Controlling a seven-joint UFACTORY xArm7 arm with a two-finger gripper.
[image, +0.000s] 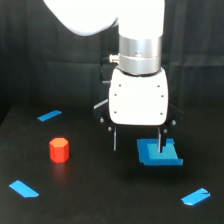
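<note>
A small red block (59, 150) with a many-sided outline stands on the black table at the left. On the right lies a blue square piece (161, 153), perhaps a shallow tray, with a lighter blue inner area. My gripper (137, 148) hangs above the table near the middle, open, its two thin fingers wide apart and nothing seen between them. The right finger overlaps the blue piece's left part in this view; whether they touch, I cannot tell. The red block is well to the gripper's left.
Blue strips mark the table: one at the back left (49, 115), one at the front left (24, 188) and one at the front right (196, 197). A dark curtain (45, 60) hangs behind. Between the red block and the gripper the table is clear.
</note>
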